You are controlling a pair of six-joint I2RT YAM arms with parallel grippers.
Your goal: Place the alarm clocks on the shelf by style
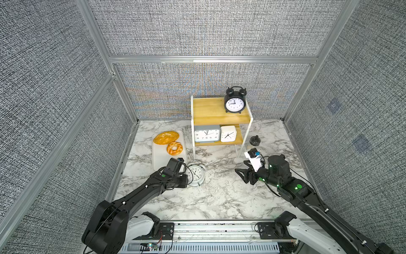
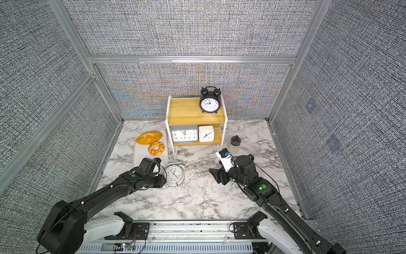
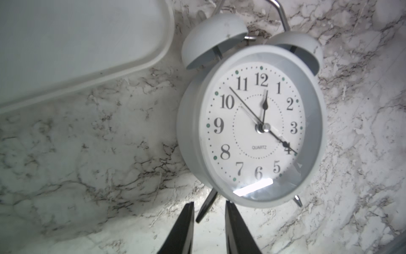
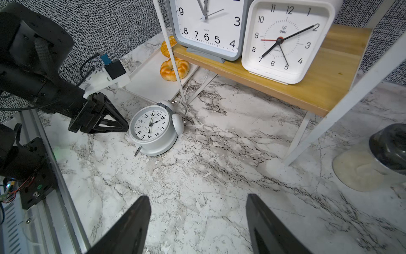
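A pale grey-green twin-bell alarm clock lies face up on the marble table. Close by its lower-left edge, my left gripper stands part open with a narrow gap and nothing between its fingers; one clock leg shows near the fingertips. A black twin-bell clock stands at the right end of the shelf's upper board. On the lower board are a grey rectangular clock and a white square clock, side by side. My right gripper is wide open and empty above the table.
A white tray with a bread loaf and a ring-shaped bread lies left of the shelf. A dark-lidded jar stands right of it. The upper board's left part is bare. Table room is free between the arms.
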